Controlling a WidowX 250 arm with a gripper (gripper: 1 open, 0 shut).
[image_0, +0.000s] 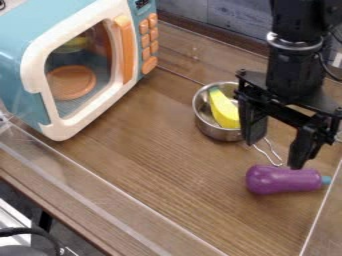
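Observation:
My black gripper hangs at the right, open, its two fingers spread above the wooden table with nothing seen between them. Beside and partly behind it is a metal pot with a wire handle, holding a yellow banana-like object. A purple eggplant lies on the table below the gripper, toward the front right.
A toy microwave, light blue and white, stands at the left with an orange plate inside. A clear rail or edge runs along the front left. The middle of the table is bare.

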